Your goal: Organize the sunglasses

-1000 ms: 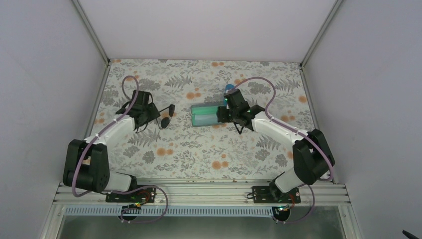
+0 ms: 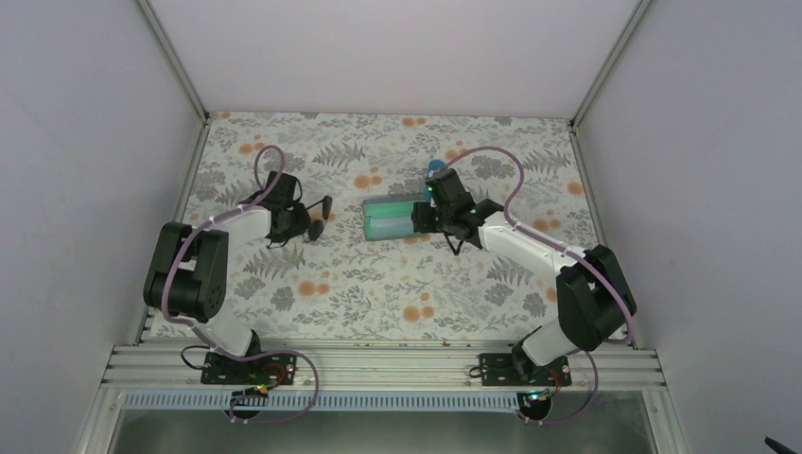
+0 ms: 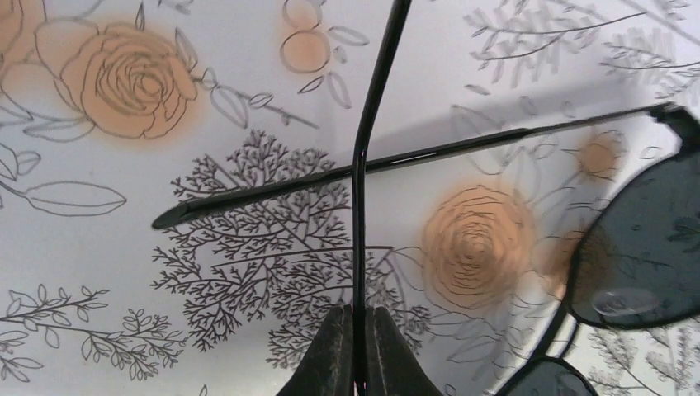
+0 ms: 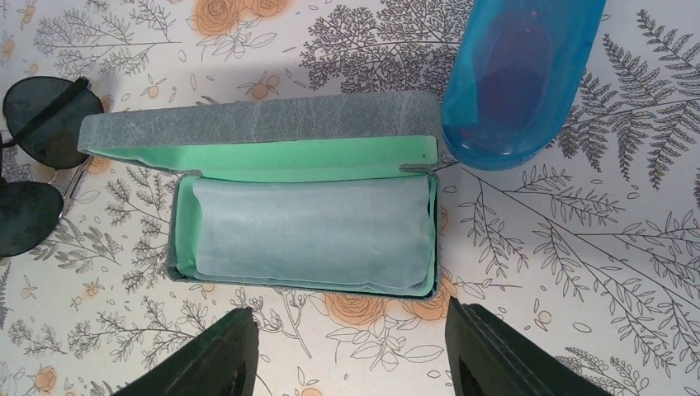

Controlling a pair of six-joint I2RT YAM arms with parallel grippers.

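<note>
The dark sunglasses (image 3: 640, 239) lie at the table's left, temples unfolded and crossing in the left wrist view. My left gripper is shut on one thin black temple (image 3: 360, 206), which runs up between its fingers. Their lenses (image 2: 327, 206) show to the right of that gripper in the top view and at the left edge of the right wrist view. A grey case with green lining (image 4: 260, 120) lies open, a pale grey-blue cloth (image 4: 314, 231) inside. Before it, my right gripper stands open and empty.
A translucent blue object (image 4: 520, 82) touches or nearly touches the case's back right corner. Patterned table (image 2: 359, 293) lies free in front of the case and between case and sunglasses.
The left gripper has come closer to the lenses of the sunglasses. The right arm is nearly still.
</note>
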